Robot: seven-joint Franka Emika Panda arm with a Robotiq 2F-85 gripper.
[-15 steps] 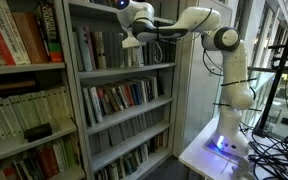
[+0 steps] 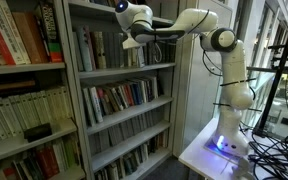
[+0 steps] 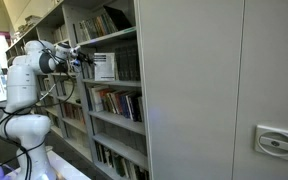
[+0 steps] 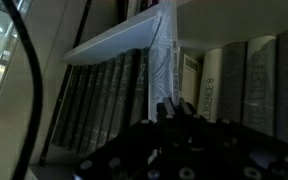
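Observation:
My gripper is at the bottom middle of the wrist view, its dark fingertips close together in front of the bookcase. Held between the tips is a pale upright book (image 4: pixel 163 62), with a thin light-coloured book (image 4: pixel 190 80) to its right. Farther right is a row of large grey and brown volumes (image 4: pixel 231 80). Dark bound books (image 4: pixel 107 100) fill the bay to the left. From outside, the arm (image 2: pixel 174 22) reaches over to the upper shelves, and the gripper is small there.
Below, more shelves hold rows of books (image 2: pixel 119 98). A white table (image 2: pixel 209 158) carries the arm's base (image 2: pixel 234 122). In the second exterior view, a tall pale panel (image 3: pixel 189 90) stands right of the bookcase. A dark cable (image 4: pixel 31 80) crosses the left of the wrist view.
The arm's far end has moved slightly lower and to the left over the last second. The shelves and books look unchanged.

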